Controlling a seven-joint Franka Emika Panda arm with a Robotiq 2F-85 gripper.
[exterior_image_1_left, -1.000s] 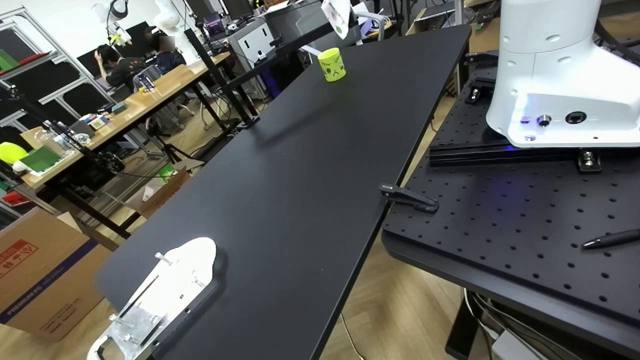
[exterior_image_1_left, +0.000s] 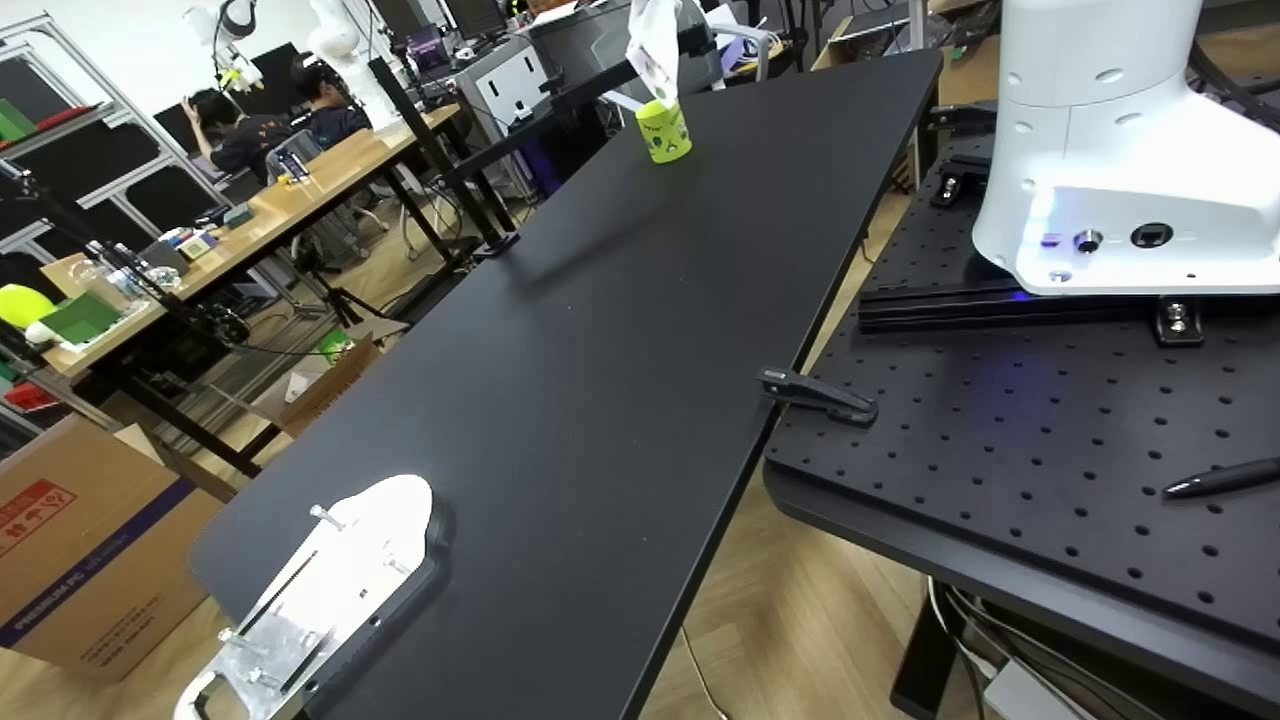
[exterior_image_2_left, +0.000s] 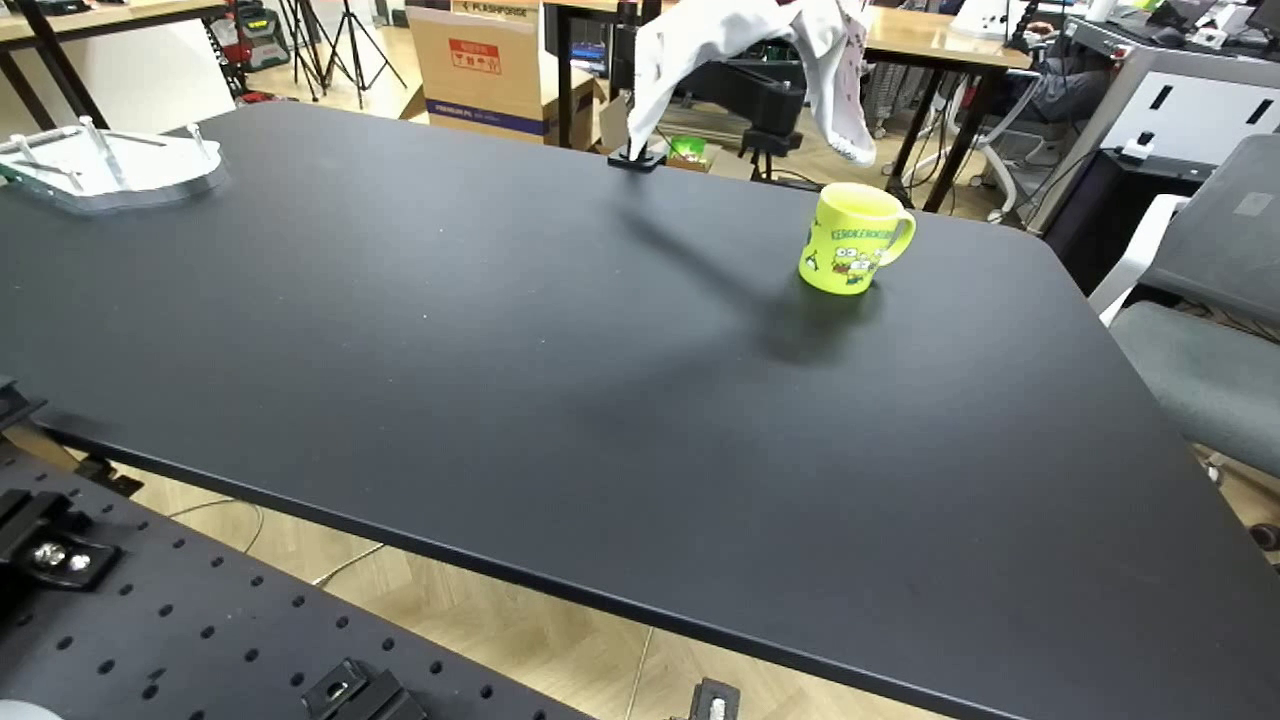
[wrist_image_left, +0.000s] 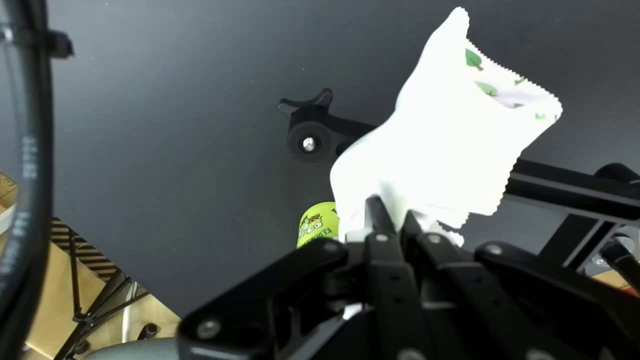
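Note:
A white cloth (wrist_image_left: 432, 138) with a scalloped edge and green leaf prints hangs from my gripper, whose fingers are shut on it. In exterior view 1, the cloth's lower end (exterior_image_1_left: 655, 54) overlaps the top of the yellow-green mug (exterior_image_1_left: 666, 134); whether they touch is unclear there. From exterior view 2, the cloth (exterior_image_2_left: 836, 84) drapes in two hanging parts, one ending just above the upright mug (exterior_image_2_left: 849, 240). Part of the mug (wrist_image_left: 316, 223) shows beside the cloth in the wrist view. Neither exterior view includes the gripper itself.
A black stand arm (exterior_image_1_left: 528, 142) crosses above the table's far edge; the cloth overlaps it in the wrist view. At the table's other end lies a white plate-like fixture (exterior_image_1_left: 348, 576) with pegs. Between them the black tabletop (exterior_image_2_left: 480, 360) is bare.
In exterior view 1 the cloth has come lower and slightly left, its bottom end now reaching the mug's top. The mug has stayed in place.

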